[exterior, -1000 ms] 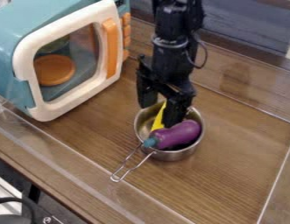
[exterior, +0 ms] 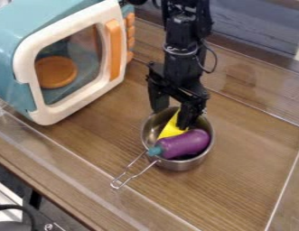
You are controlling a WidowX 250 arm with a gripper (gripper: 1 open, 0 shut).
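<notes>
My black gripper (exterior: 173,108) hangs open over the back of a steel pot (exterior: 198,161) with a long wire handle pointing to the front left. In the pot lie a purple eggplant (exterior: 183,143) with a teal tip and a yellow object (exterior: 169,128) behind it. The fingertips are low by the rim and the yellow object; whether they touch it I cannot tell.
A toy microwave (exterior: 31,45) in teal and white, with an orange handle, stands at the back left, an orange disc inside. The wooden counter (exterior: 243,171) is clear to the right. A grey wall edge runs along the back right.
My gripper is slightly further to the right than it was a second ago. The pot and its contents look nearly unchanged.
</notes>
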